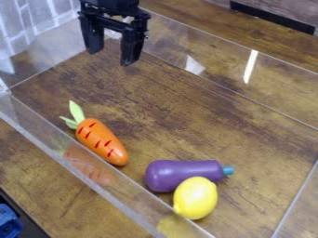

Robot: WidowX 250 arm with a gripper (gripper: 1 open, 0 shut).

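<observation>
My black gripper (112,42) is at the top of the view, its two fingers spread open with nothing between them, above the rear left part of a clear-walled bin. An orange toy carrot (100,139) with green leaves lies at the lower left inside the bin. A purple eggplant (180,176) lies at the bottom middle, with a yellow lemon (195,198) just in front of it, near the front wall.
The bin's clear walls enclose a wooden floor (187,112), bare in the middle and right. A blue object (6,221) is partly seen at the lower left corner, outside the bin.
</observation>
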